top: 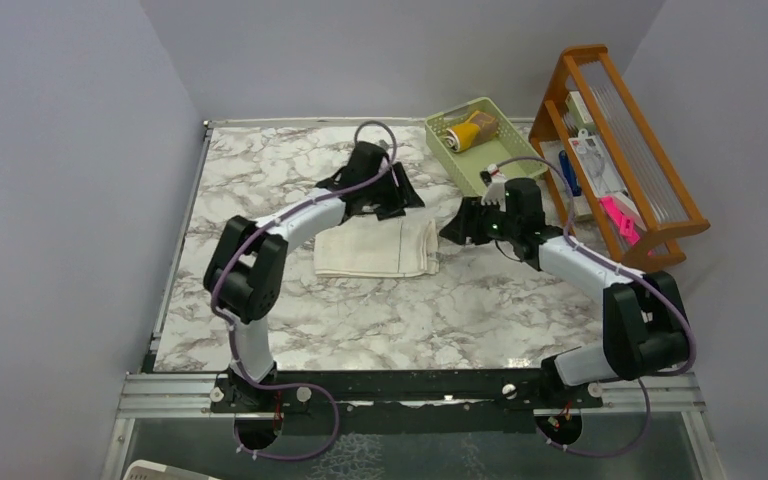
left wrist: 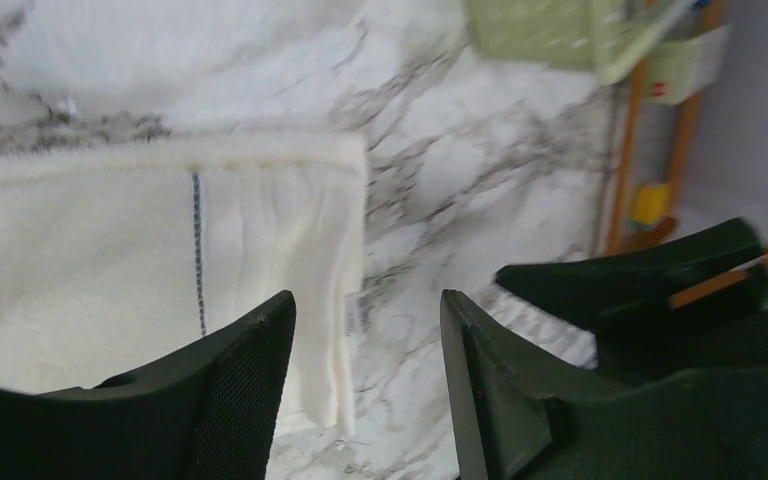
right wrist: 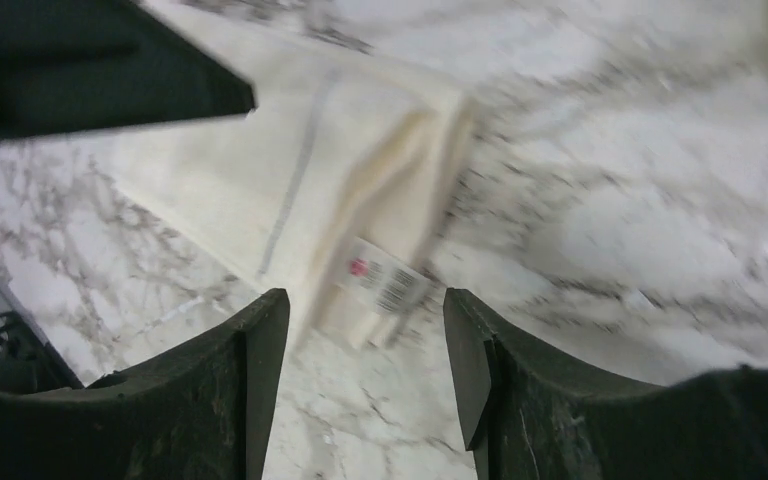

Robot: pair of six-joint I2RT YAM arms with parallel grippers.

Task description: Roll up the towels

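A cream towel (top: 360, 250) lies flat on the marble table with its right end folded narrowly over; the right wrist view shows a printed label (right wrist: 375, 275) at that fold. My left gripper (top: 400, 200) hangs open over the towel's back right, nothing between its fingers. My right gripper (top: 460, 225) is just right of the folded end, fingers apart with nothing between them, above the towel's edge.
A green basket (top: 500, 170) with a yellow rolled item (top: 470, 130) stands at the back right. A wooden rack (top: 640, 130) holding assorted items is along the right side. The left and front table are clear.
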